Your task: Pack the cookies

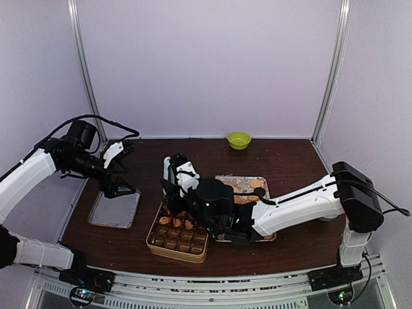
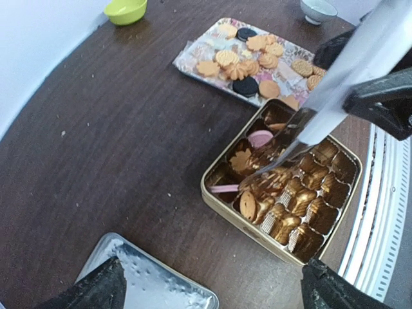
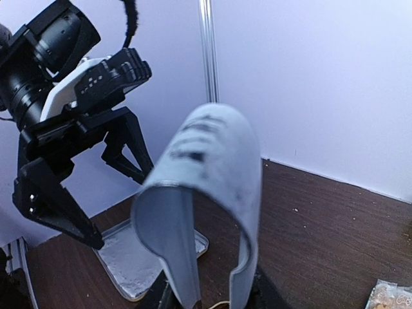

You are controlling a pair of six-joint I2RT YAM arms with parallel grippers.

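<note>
In the left wrist view a gold tin with a brown sectioned insert holds several cookies at its left end, among them a pink cookie, a flower-shaped cookie and a round tan cookie. Pale tongs reach down into the tin; their bend faces the right wrist camera. My right gripper has its fingers against the tongs' two arms. Whether anything sits between the tongs' tips cannot be made out. Over the left of the table, my left gripper stands open and empty.
Loose cookies lie on a patterned tray at the back right of the tin. A flat metal lid rests below my left gripper. The green bowl and a pale bowl are farther off. Left of the green bowl, the back of the table is bare.
</note>
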